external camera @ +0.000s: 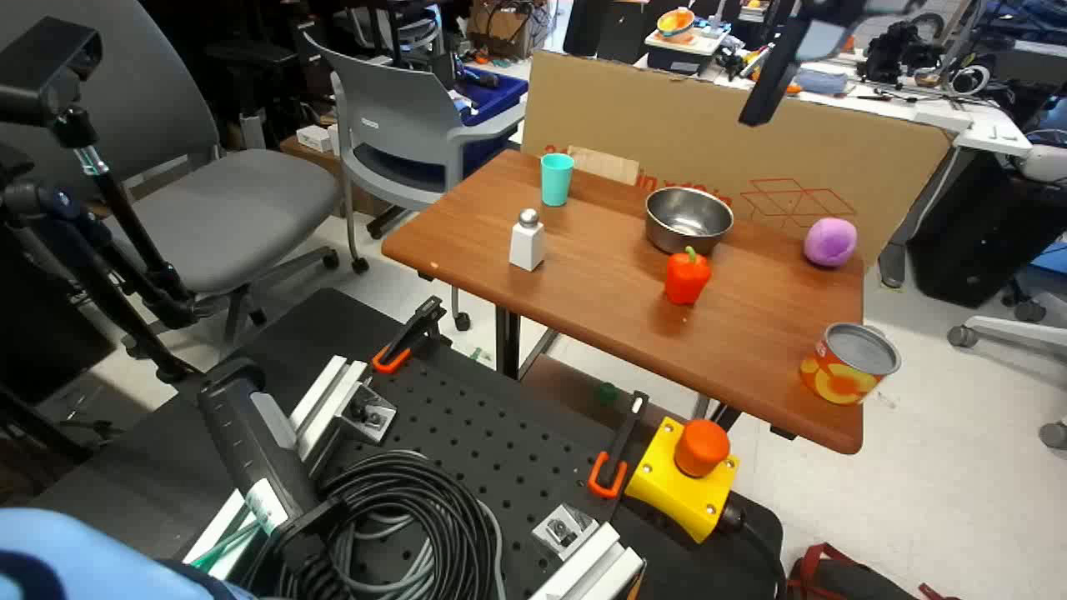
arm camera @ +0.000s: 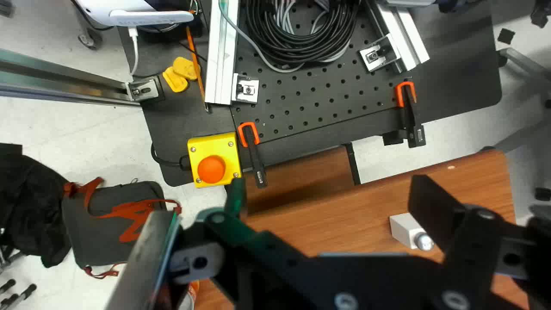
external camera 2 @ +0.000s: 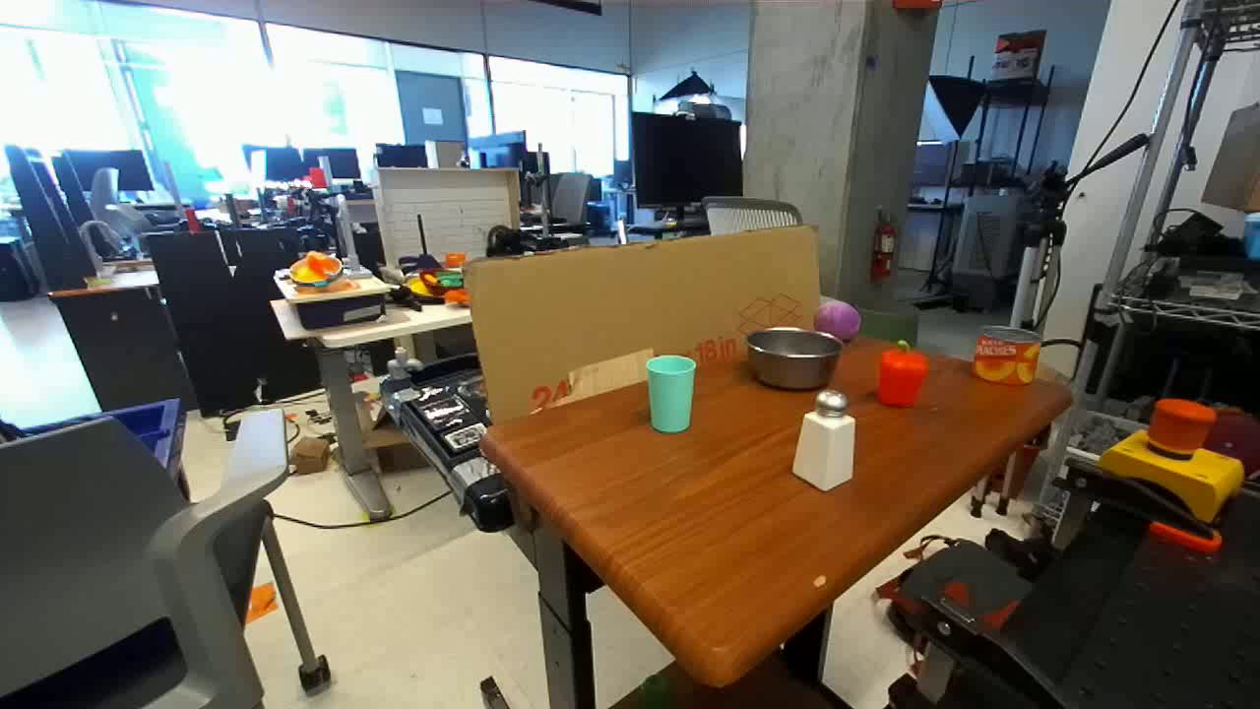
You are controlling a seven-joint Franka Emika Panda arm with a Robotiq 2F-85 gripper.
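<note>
Wide apart at the bottom of the wrist view, the fingers of my gripper stand open with nothing between them. Part of a dark arm or gripper point(external camera: 775, 85) hangs at the top of exterior view 1, above the table's far side. On the brown table point(external camera: 610, 285) stand a teal cup point(external camera: 556, 180), a white shaker point(external camera: 527, 242) with a metal cap, a steel bowl point(external camera: 687, 220), an orange-red pepper point(external camera: 687, 278), a purple ball-like thing point(external camera: 830, 242) and a peach can point(external camera: 848, 365). The pepper is close in front of the bowl. Below my right finger lies the shaker point(arm camera: 408, 230).
A cardboard panel point(external camera 2: 661, 301) walls off the table's far side. Beside the near side is a black perforated bench point(external camera: 470, 420) with a coiled cable point(external camera: 415, 520), a yellow box with an orange button point(external camera: 690, 470), and clamps. The pepper stands between the shaker and can.
</note>
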